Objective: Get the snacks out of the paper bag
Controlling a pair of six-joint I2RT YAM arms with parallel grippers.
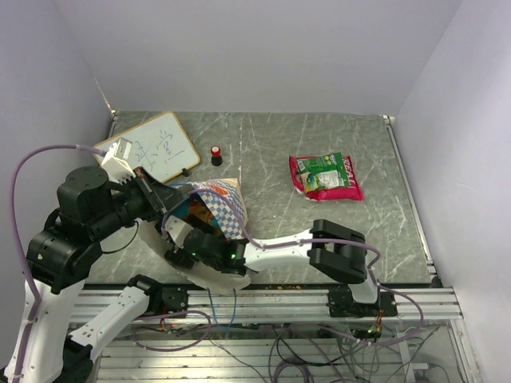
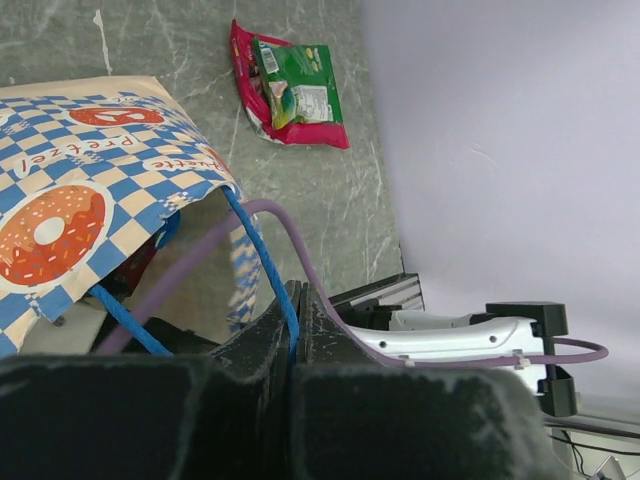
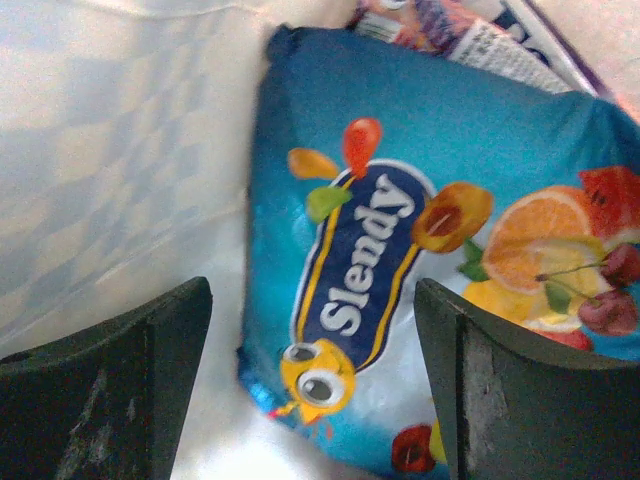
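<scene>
The paper bag (image 1: 227,209), blue-and-cream checked with pretzel and donut prints, lies on its side at the left of the table with its mouth toward the front. My left gripper is shut on its blue cord handle (image 2: 262,250) at the rim. Inside the bag, my right gripper is open, its two fingers (image 3: 165,370) above a shiny blue "Slendy" snack pack (image 3: 375,240) with fruit pictures. No grip on the pack shows. Out on the table, a green snack pack (image 1: 323,172) lies on a red one (image 1: 355,190).
Behind the bag lie a whiteboard (image 1: 164,144) and a small red-and-black object (image 1: 216,155). Another package (image 3: 500,50) shows beside the blue pack inside the bag. Table surface (image 1: 271,159) between bag and snacks is bare.
</scene>
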